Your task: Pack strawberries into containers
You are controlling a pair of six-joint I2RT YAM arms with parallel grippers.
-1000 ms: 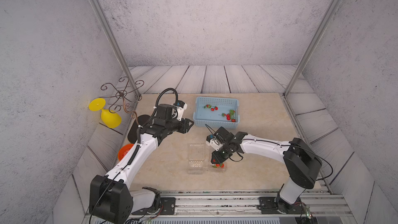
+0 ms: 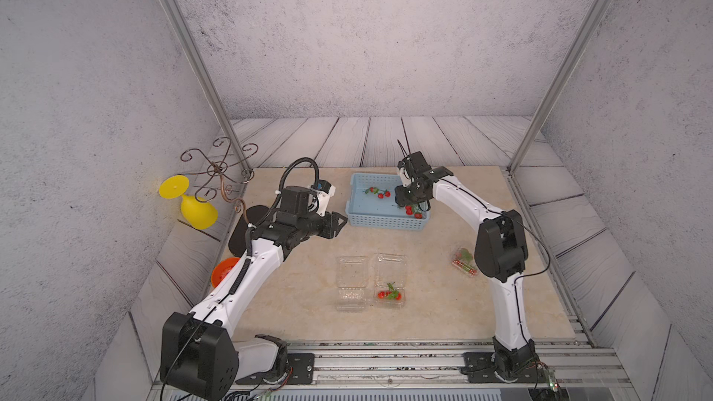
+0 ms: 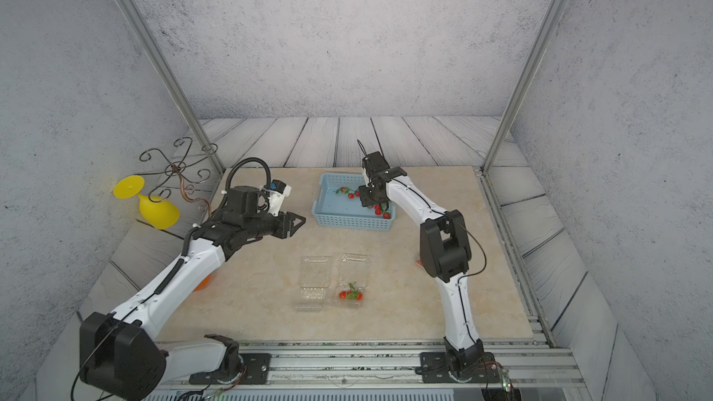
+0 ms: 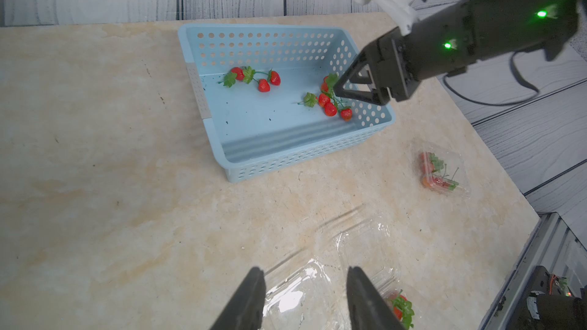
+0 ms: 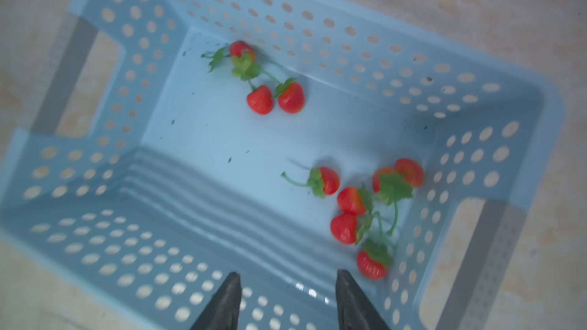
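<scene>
A light blue basket [image 2: 371,208] holds several strawberries [image 5: 349,228] in two clusters. My right gripper is over it, open, with nothing between its fingers. My left gripper hangs open and empty over the table, left of the basket. At the front centre lie two clear hinged containers with lids open: the left one [image 2: 351,297] is empty, the right one [image 2: 387,295] holds strawberries. A third container [image 2: 465,260] with strawberries sits at the right, apparently closed.
An orange bowl [image 2: 222,269] and a dark object [image 2: 242,231] are at the left edge, near a metal stand with a yellow goblet [image 2: 197,211]. The beige table [image 2: 460,308] has clear room around the containers.
My right gripper has moved from over the right open container up and back to the basket. The strawberries in that container are now uncovered. The left arm looks unmoved.
</scene>
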